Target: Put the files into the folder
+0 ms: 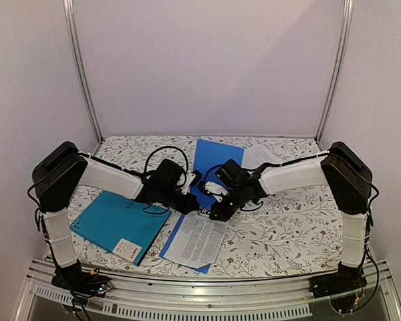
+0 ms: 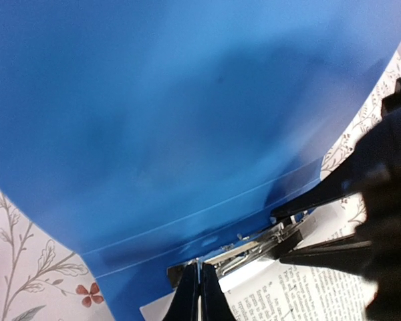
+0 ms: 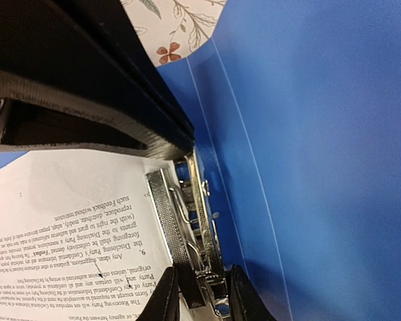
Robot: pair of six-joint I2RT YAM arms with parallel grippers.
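Observation:
The blue folder (image 1: 217,154) lies open, printed sheets (image 1: 197,237) on its near half under a metal clip (image 3: 168,221) along the spine. My left gripper is shut at the clip's left part, nothing clear between its fingers; in the right wrist view its black body reaches onto the clip. My right gripper (image 1: 207,207) is at the clip's right part; in the left wrist view its two fingers straddle the clip, part open. Whether it grips anything is hard to tell.
A teal folder (image 1: 113,224) with a white label lies at the left. More loose paper (image 1: 257,154) lies at back right, behind the right arm. The table's right front is clear.

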